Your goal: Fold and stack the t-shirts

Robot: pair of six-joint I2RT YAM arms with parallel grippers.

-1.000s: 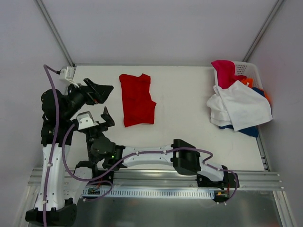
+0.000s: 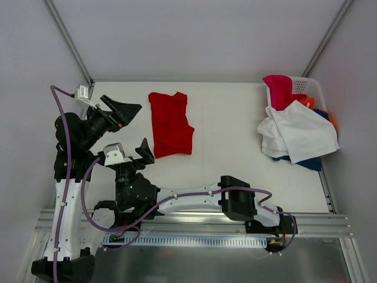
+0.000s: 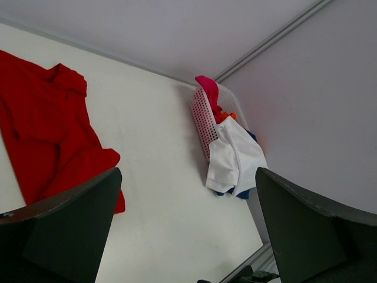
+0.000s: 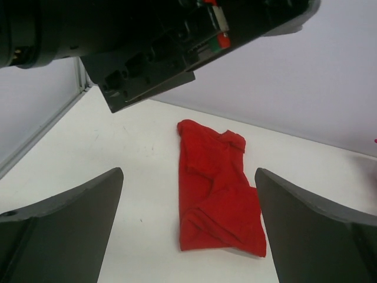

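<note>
A red T-shirt (image 2: 171,127) lies partly folded on the white table (image 2: 230,130), left of centre; it also shows in the left wrist view (image 3: 53,130) and the right wrist view (image 4: 215,200). My left gripper (image 2: 123,112) is raised at the table's left side, open and empty, left of the shirt. My right gripper (image 2: 141,151) is also open and empty, just left of the shirt's lower part, with its arm reaching across the front.
A white basket (image 2: 309,88) at the right holds pink (image 2: 280,88), orange and blue cloths, with a white cloth (image 2: 300,132) draped over its front. The table between shirt and basket is clear. Walls enclose the back and sides.
My right gripper has moved slightly rightward, toward the red shirt. The left arm has shifted a little. The shirt and basket are unchanged.
</note>
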